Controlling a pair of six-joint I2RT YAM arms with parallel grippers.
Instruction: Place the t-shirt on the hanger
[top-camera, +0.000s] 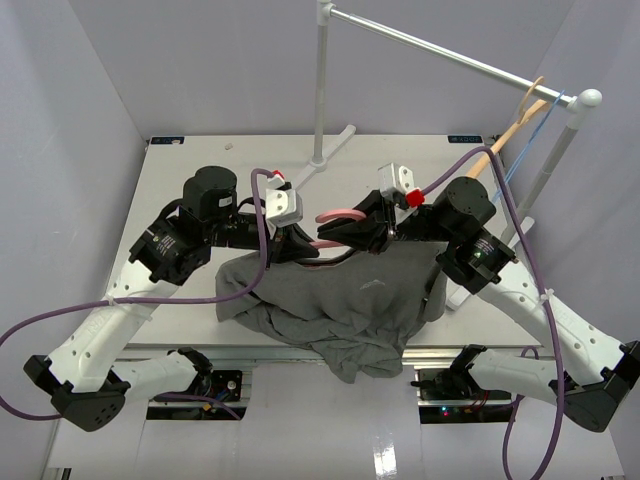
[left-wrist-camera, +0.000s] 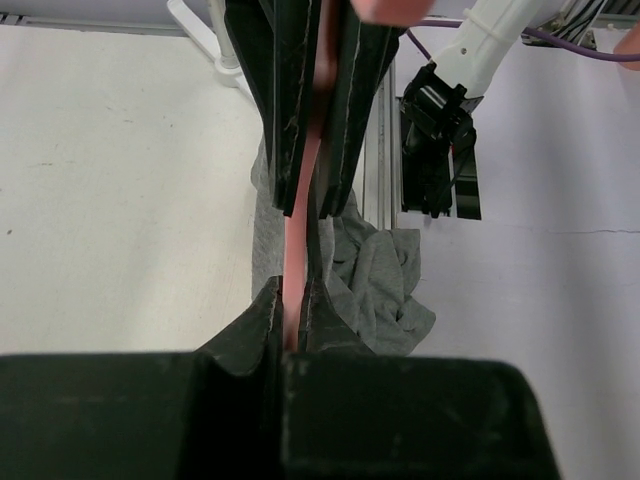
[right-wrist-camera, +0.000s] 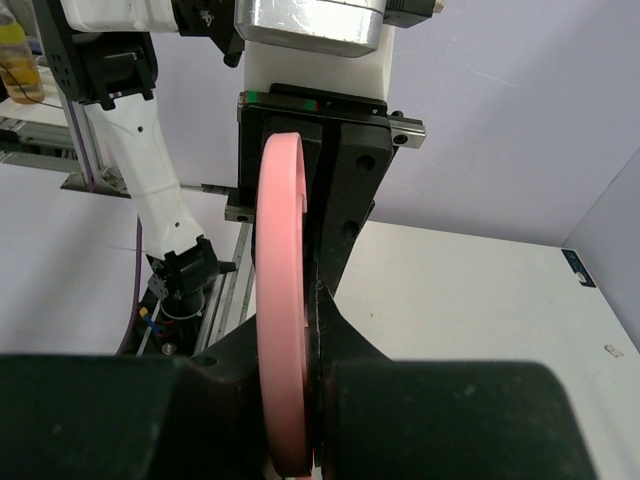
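Note:
A pink hanger (top-camera: 336, 215) is held in the air between my grippers, with the grey t-shirt (top-camera: 330, 300) hanging from it. My left gripper is shut on the hanger's pink bar. My right gripper is shut on the hanger too, its pink strip standing upright between the fingers in the right wrist view. In the top view the grippers nearly meet at the centre, partly hiding the hanger and the shirt's upper edge.
A white rail frame (top-camera: 450, 53) stands at the back and right, with wooden and blue hangers (top-camera: 530, 115) at its right end. The table (top-camera: 180, 170) is bare at back left. The shirt droops over the front edge.

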